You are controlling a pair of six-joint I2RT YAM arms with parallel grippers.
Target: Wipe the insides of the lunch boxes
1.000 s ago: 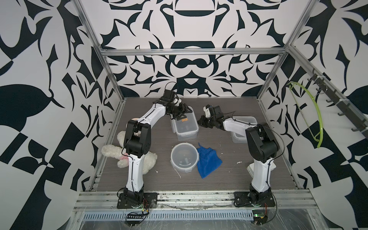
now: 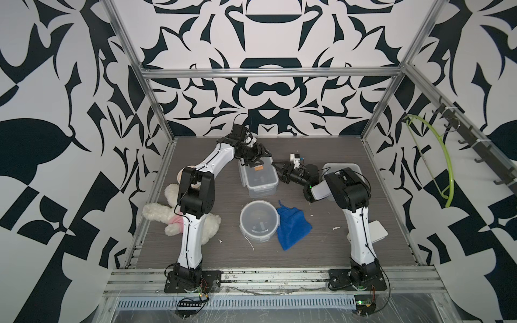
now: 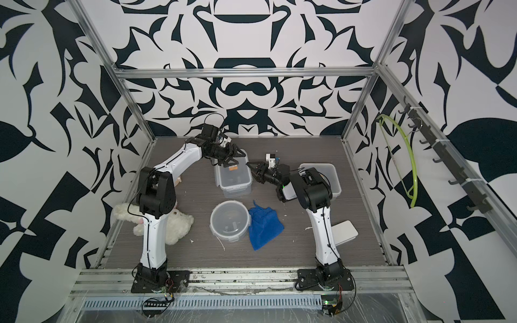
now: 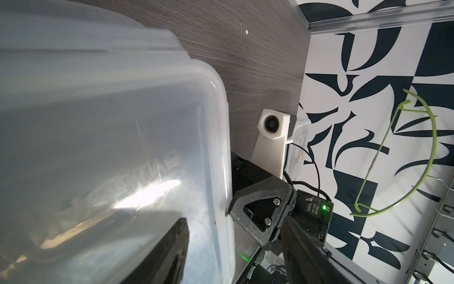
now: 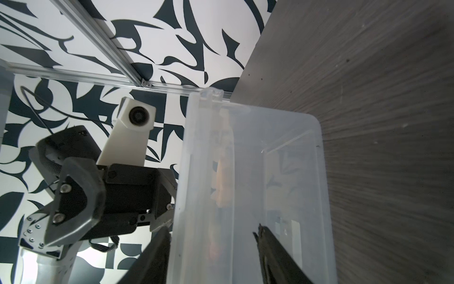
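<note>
A lidded rectangular lunch box [image 2: 259, 180] stands at the back middle, seen closely in both wrist views. My left gripper [image 2: 257, 155] is open above its far part. My right gripper [image 2: 274, 165] is at the box's right side, fingers apart, the box's edge close in front of them; contact is unclear. A round lunch box [image 2: 258, 218] stands in the front middle, a blue cloth [image 2: 292, 226] lying beside it. Another rectangular box [image 3: 329, 172] stands at the back right, partly behind my right arm.
A white plush toy [image 2: 161, 212] lies at the left. A white flat object [image 3: 342, 232] lies at the front right. Some bare table lies right of the cloth. A green hoop [image 2: 447, 161] hangs on the right wall.
My right gripper has turned and moved left up to the rectangular box's right side. The left arm has barely moved; the boxes and cloth look unchanged.
</note>
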